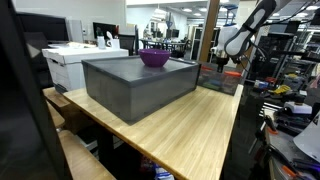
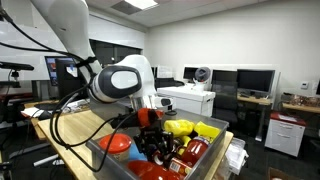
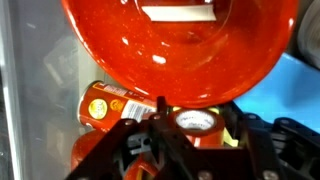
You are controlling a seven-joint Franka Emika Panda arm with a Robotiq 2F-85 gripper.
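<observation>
In the wrist view my gripper has its dark fingers closed around a small orange item (image 3: 196, 119) with a round, pale top. Most of that item is hidden by the fingers, so what it is cannot be told. A big glossy red bowl-like piece (image 3: 165, 65) fills the view just beyond the fingertips, and an orange can with printed lettering (image 3: 112, 106) lies to the left. From exterior view 2, the white arm (image 2: 125, 88) reaches down into a grey bin (image 2: 205, 163), with the gripper (image 2: 157, 152) low among the contents.
Crowding the bin are a yellow item (image 2: 178, 128), a red-topped container (image 2: 120, 142) and a red piece (image 2: 158, 172) at the front. In exterior view 1 a purple bowl (image 1: 154, 58) rests on a long grey box (image 1: 135, 93); the wooden tabletop (image 1: 175, 135) before it is bare.
</observation>
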